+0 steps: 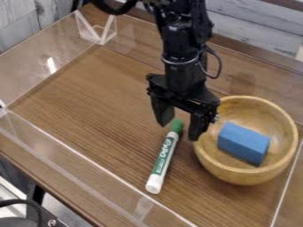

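My gripper (180, 120) is a dark two-fingered tool hanging at the centre, open, with its fingertips above and around the green top end of a white marker (164, 164). The marker lies lengthwise on the wooden table, pointing toward the front. To the right, a tan round bowl (243, 173) holds a blue box (243, 144). The right finger is at the bowl's left rim; whether it touches cannot be told.
The wooden table (83, 115) is clear to the left. A clear plastic holder (95, 27) stands at the back left edge. A dark cable lies at the lower left corner.
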